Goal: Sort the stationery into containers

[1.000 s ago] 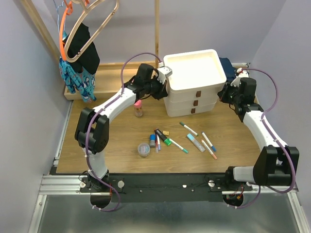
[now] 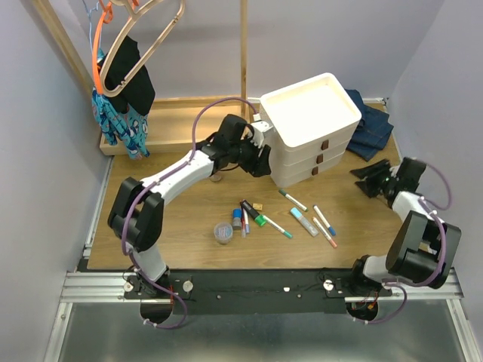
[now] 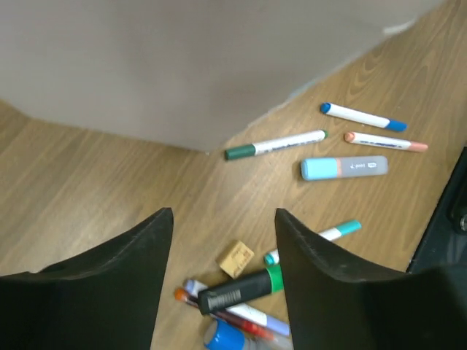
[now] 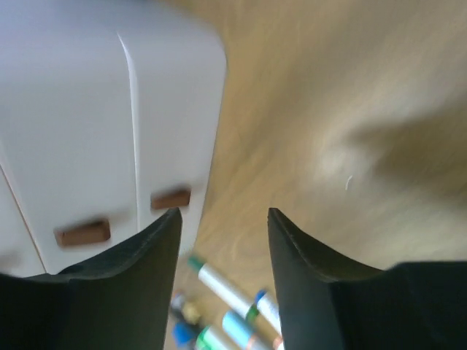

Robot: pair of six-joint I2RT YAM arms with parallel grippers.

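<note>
A white drawer unit [image 2: 309, 124] with three brown-handled drawers stands tilted at an angle toward the table's back. My left gripper [image 2: 261, 160] is beside its left side, part open with nothing between its fingers. Well to the unit's right, above bare table, my right gripper [image 2: 364, 181] is part open and empty. In front of the unit lie a dark green marker [image 2: 293, 200], a teal marker [image 2: 277, 226], a blue-capped marker [image 2: 324, 219], an orange marker [image 2: 324, 232], a light blue glue stick [image 2: 304, 222], a black-and-green highlighter [image 2: 253, 213] and a small tan eraser [image 3: 236, 259].
A clear round container [image 2: 223, 232] sits left of the pens. Dark folded jeans [image 2: 370, 124] lie behind the unit at right. A wooden rack [image 2: 170, 124] with hanging clothes [image 2: 124, 113] fills the back left. Bare table lies at right and front left.
The drawer unit has shifted right and turned slightly. My left gripper moved a little right and down. My right gripper has come away from its right side and lowered.
</note>
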